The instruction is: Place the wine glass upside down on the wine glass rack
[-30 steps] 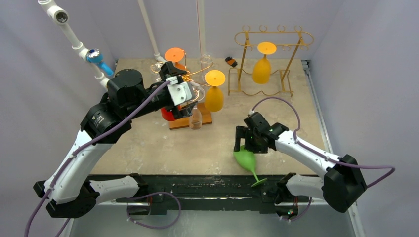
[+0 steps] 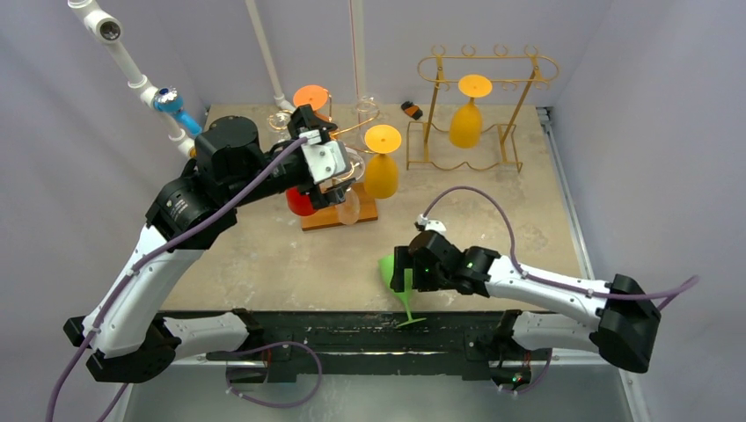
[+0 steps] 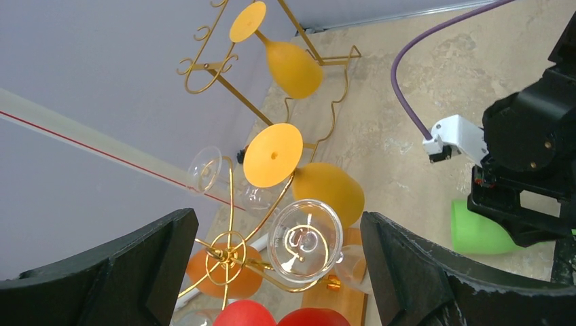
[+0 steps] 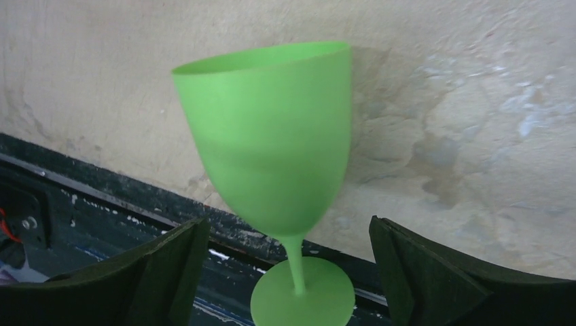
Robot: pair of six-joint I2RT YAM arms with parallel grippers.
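Observation:
A green wine glass (image 2: pixel 404 299) lies on its side near the table's front edge, its foot reaching over the black strip. In the right wrist view the whole glass (image 4: pixel 272 136) shows, bowl away and foot near, with the stem between the spread fingers. My right gripper (image 2: pixel 407 280) is open over the bowl; contact cannot be made out. At the back right stands a gold wire rack (image 2: pixel 497 58) with one yellow glass (image 2: pixel 466 126) hanging upside down. My left gripper (image 2: pixel 341 156) stands open above the round gold rack (image 3: pixel 231 255), nothing between its fingers.
The round rack has a wooden base (image 2: pixel 340 216) and carries several glasses, clear, red, orange and yellow (image 2: pixel 382 176). A small dark and orange object (image 2: pixel 411 110) lies between the racks. Bare tabletop (image 2: pixel 501 215) lies between the right arm and the gold wire rack.
The green glass has shifted left along the front edge and turned slightly. My right gripper has moved left. The left arm has barely moved.

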